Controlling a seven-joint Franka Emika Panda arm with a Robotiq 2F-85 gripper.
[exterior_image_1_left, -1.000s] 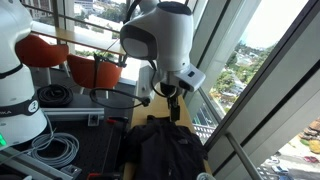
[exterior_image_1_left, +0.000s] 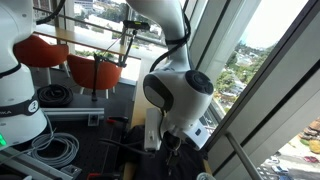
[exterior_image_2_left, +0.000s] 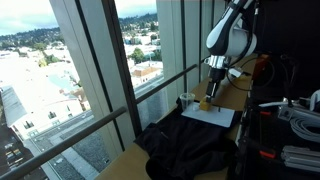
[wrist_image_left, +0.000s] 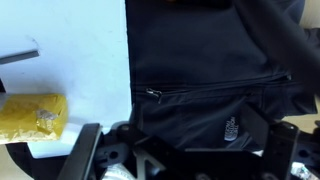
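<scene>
A dark jacket (wrist_image_left: 200, 75) with a zipper and a small white logo fills the middle and right of the wrist view. It lies crumpled near the table's front in exterior view 2 (exterior_image_2_left: 185, 145). My gripper is open above the jacket, its fingers wide apart with nothing visibly held between them. In exterior view 1 the arm hides much of the gripper, low over the jacket (exterior_image_1_left: 183, 163). Left of the jacket, a white sheet or board (wrist_image_left: 85, 65) carries a yellow packet (wrist_image_left: 32, 117) and a thin dark stick (wrist_image_left: 18, 57).
A clear cup (exterior_image_2_left: 187, 99) stands near the window side of the table. Tall windows and a metal rail (exterior_image_2_left: 75, 145) border one side. Coiled cables (exterior_image_1_left: 55, 150) lie beside the robot's base, and red chairs (exterior_image_1_left: 92, 72) stand farther back.
Over the last second the arm has come down and shifted rightward in exterior view 1, now covering more of the jacket. The jacket shows no clear movement.
</scene>
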